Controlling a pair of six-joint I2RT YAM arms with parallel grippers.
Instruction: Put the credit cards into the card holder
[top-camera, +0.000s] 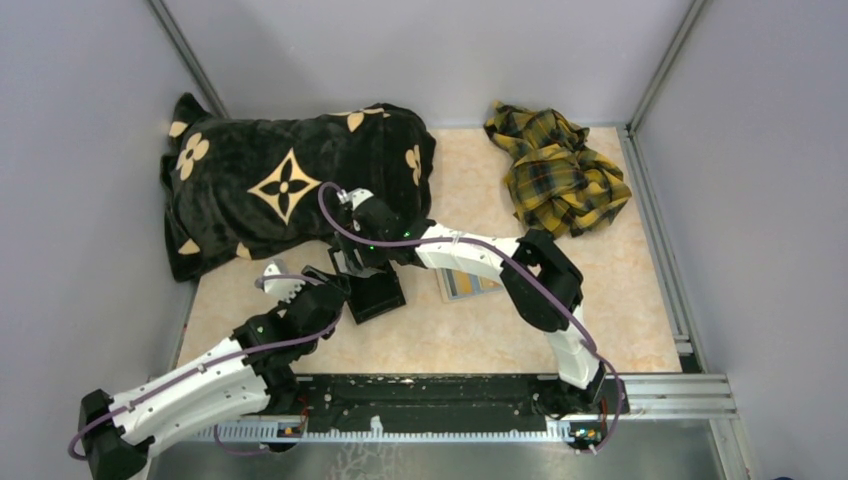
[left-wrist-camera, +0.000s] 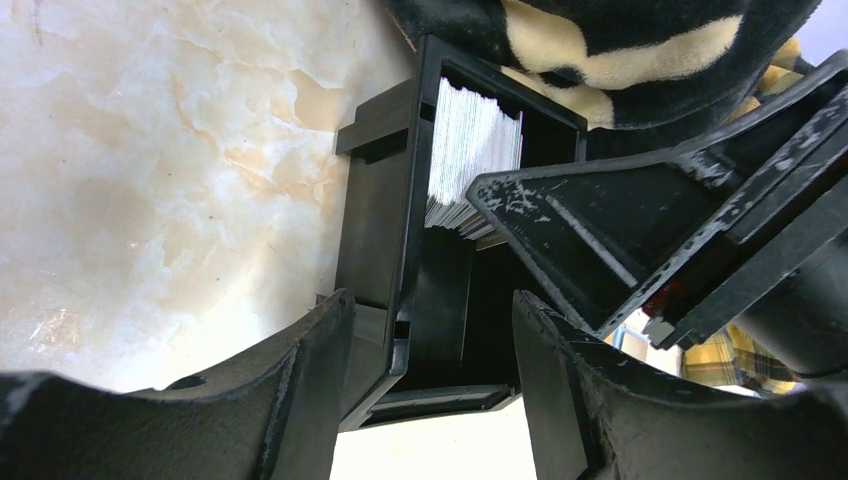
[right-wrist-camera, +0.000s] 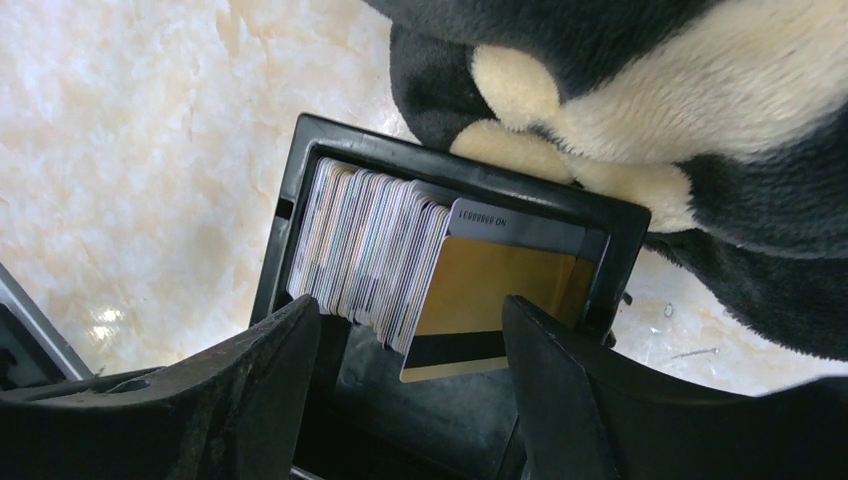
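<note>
The black card holder (top-camera: 376, 297) lies on the table, partly covered by both arms in the top view. Packed on edge inside it is a row of cards (right-wrist-camera: 360, 245), and a gold card (right-wrist-camera: 490, 290) leans almost flat against the row's end. My right gripper hovers over the holder with its fingers apart; nothing shows gripped, and the gold card lies below. At the holder's near-left side is my left gripper, its fingers spread, with the holder's wall (left-wrist-camera: 405, 250) in view through the gap.
A dark plush blanket (top-camera: 285, 180) with cream flowers borders the holder's far side. To the right lies a striped flat item (top-camera: 465, 285), partly under the right arm. A yellow plaid cloth (top-camera: 560, 170) is bunched at the back right. Bare table (top-camera: 450, 340) extends in front.
</note>
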